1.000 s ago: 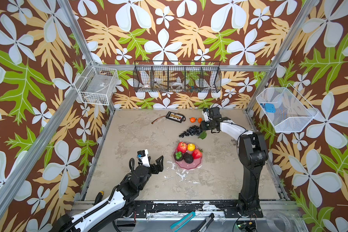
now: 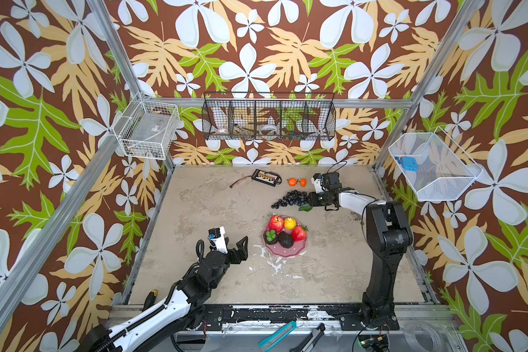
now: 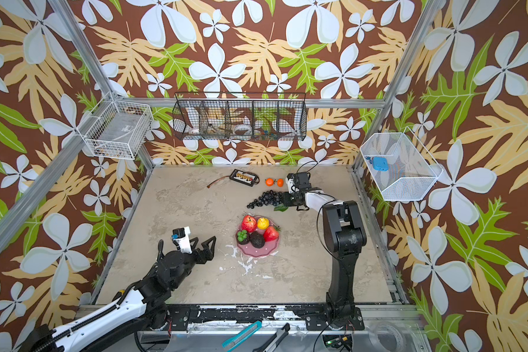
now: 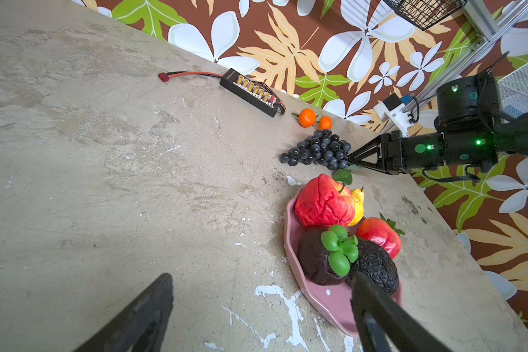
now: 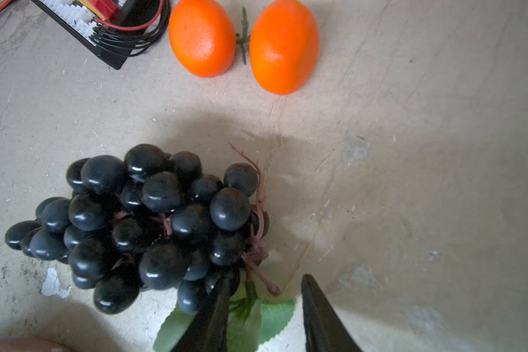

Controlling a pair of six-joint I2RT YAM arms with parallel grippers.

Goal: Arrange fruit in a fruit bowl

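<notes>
A bunch of black grapes (image 5: 158, 217) lies on the table behind the bowl, its pink stem and green leaf (image 5: 243, 322) toward my right gripper. That gripper is part open, its fingertips on either side of the stem's end and over the leaf, apparently holding neither. Two joined orange fruits (image 5: 284, 47) rest beyond the grapes. The pink bowl (image 4: 316, 302) carries a red apple-like fruit (image 4: 322, 202), a yellow fruit (image 2: 289, 223), a red one with green leaves (image 4: 381, 233), a dark purple one (image 4: 314, 258) and a black avocado (image 4: 376, 267). My left gripper (image 2: 241, 249) stands open and empty, left of the bowl.
A black connector board (image 4: 252, 91) with a red-tipped cable lies at the back of the table, left of the orange fruits. Wire baskets (image 2: 268, 120) hang above the rear edge. Bare tabletop (image 2: 199, 205) spreads left of the bowl.
My right gripper has shifted from over the right end of the grapes toward the front, to the stem and leaf. The left arm, the grapes and the bowl look unmoved.
</notes>
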